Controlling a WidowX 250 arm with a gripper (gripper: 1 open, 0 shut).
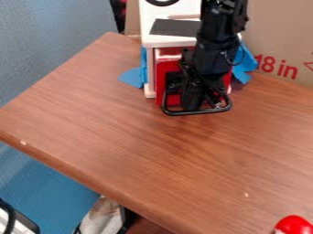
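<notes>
The black gripper (196, 91) hangs at the back of the wooden table, low in front of a red box (167, 66) that sits in or against a white frame (162, 39). A black wire loop at its lower end overlaps the red box. Whether the fingers are open or shut is hidden by the dark parts and the arm.
Blue cloth (134, 76) lies on both sides of the white frame. A cardboard box (275, 37) stands behind. A red round object (294, 226) is at the lower right corner. The middle and left of the table (134, 155) are clear.
</notes>
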